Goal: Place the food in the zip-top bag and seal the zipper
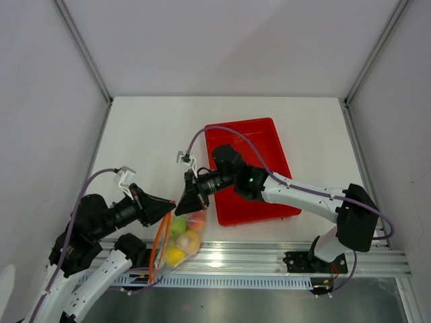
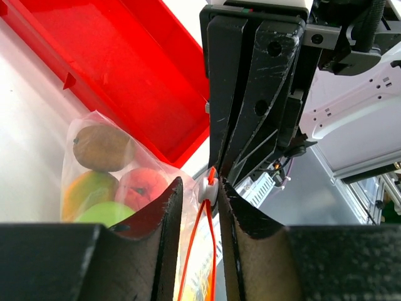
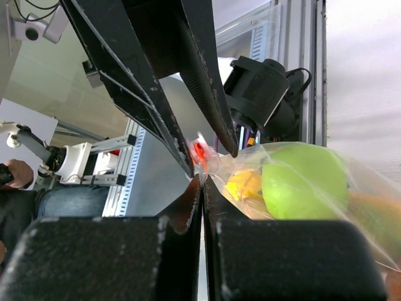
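The clear zip bag [image 1: 185,245] holds several pieces of food, including a green one [image 3: 304,182], at the front of the table. Its orange zipper strip [image 1: 159,242] runs up to a white slider [image 2: 207,193] in the left wrist view. My left gripper [image 1: 172,206] is at that zipper end, its fingers either side of the slider, part open; whether they grip it I cannot tell. My right gripper is shut at the bag's top edge, just right of the left one in the top view, holding the thin plastic between its tips or touching it; I cannot tell which.
An empty red bin [image 1: 246,212] stands behind the right arm. The table [image 1: 148,134] is clear at the back left. The metal rail [image 1: 222,256] lies along the front edge, under the bag.
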